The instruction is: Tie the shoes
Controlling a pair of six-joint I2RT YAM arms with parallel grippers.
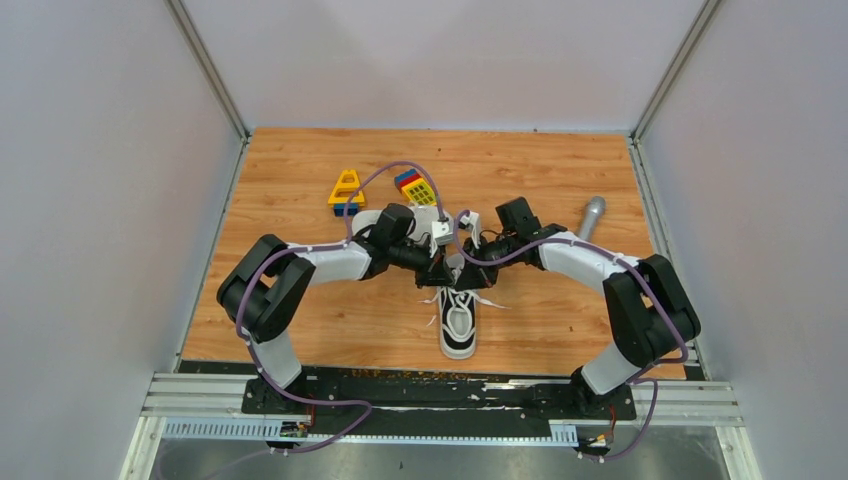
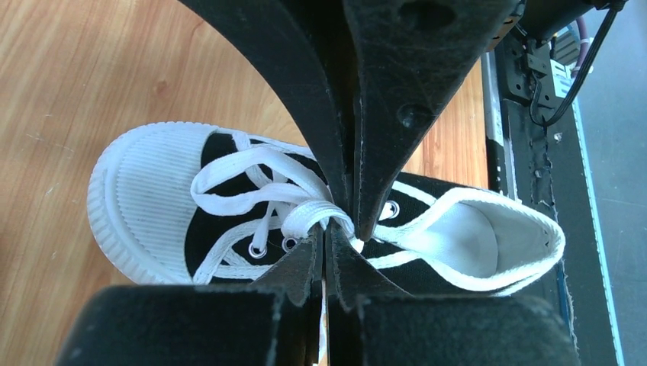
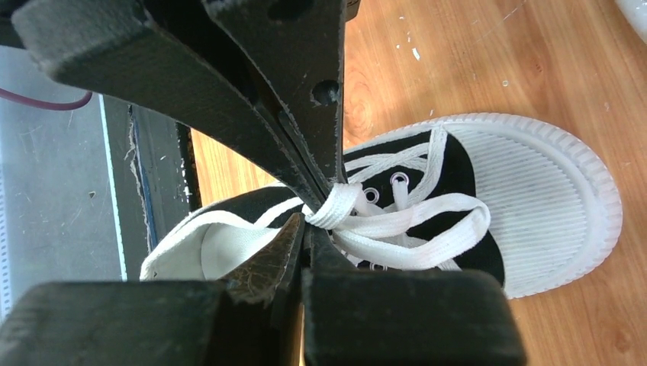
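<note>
A black-and-white shoe (image 1: 458, 335) lies with its toe toward the back edge in the top view; two white laces lie across it. In the left wrist view a lace loop (image 2: 255, 171) spreads over the shoe, and a fold of lace (image 2: 313, 213) curls over the tips of my left gripper. That gripper is shut. My right gripper is also shut, its tips right beside the same fold (image 3: 339, 206), close to the left tips. Whether either pair pinches lace cannot be made out.
Yellow, blue and red toy blocks (image 1: 417, 187) and another yellow-and-blue block piece (image 1: 346, 188) stand at the back. A white object (image 1: 367, 220) is partly hidden behind the left arm. A grey handled item (image 1: 594, 212) lies at the right. Bare wood surrounds the shoe's sides.
</note>
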